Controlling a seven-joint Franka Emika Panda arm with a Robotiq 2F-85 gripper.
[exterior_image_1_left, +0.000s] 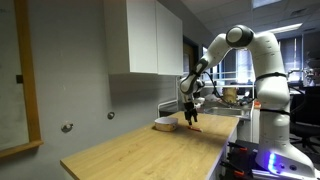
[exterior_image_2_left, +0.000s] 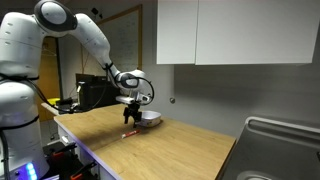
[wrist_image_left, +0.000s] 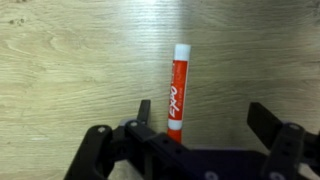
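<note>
A red and white marker lettered EXPO lies on the wooden table, running up and down the wrist view. Its lower end is hidden behind the gripper body. My gripper is open above it with nothing held; the marker shows between the two fingers, nearer the left one. In exterior view 1 the gripper points down just over the marker. From the other side, in exterior view 2, the marker appears slightly in front of and below the gripper.
A pale bowl stands on the table close to the gripper and also shows as a bowl behind it in exterior view 2. Much of the wooden table is bare. White cabinets hang above the table's far side.
</note>
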